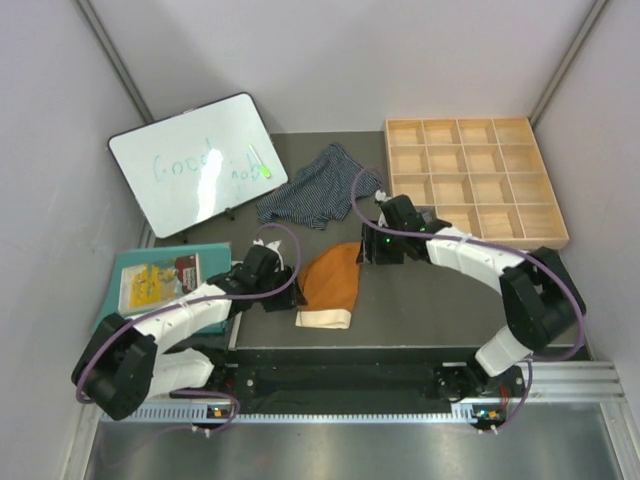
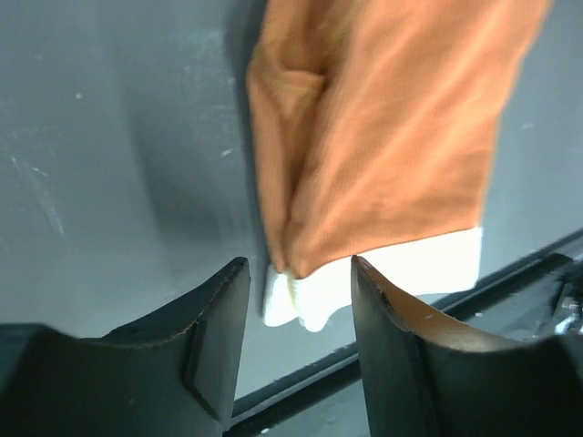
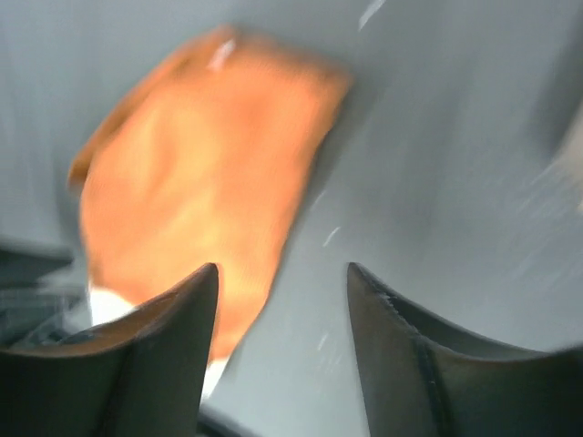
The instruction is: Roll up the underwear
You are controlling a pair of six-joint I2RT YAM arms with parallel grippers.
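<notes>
The orange underwear (image 1: 330,280) with a white waistband (image 1: 322,318) lies flattish on the dark table, its left side bunched in a ridge in the left wrist view. My left gripper is just over the bunched left end of the waistband, fingers apart. My right gripper is above and right of the cloth's upper right corner, fingers apart with nothing held; its wrist view is blurred.
A whiteboard (image 1: 200,120) leans at the back left beside striped cloth (image 1: 310,195). A wooden grid organizer (image 1: 480,130) stands at back right, a teal tray (image 1: 128,268) at left. The table right of the cloth is clear.
</notes>
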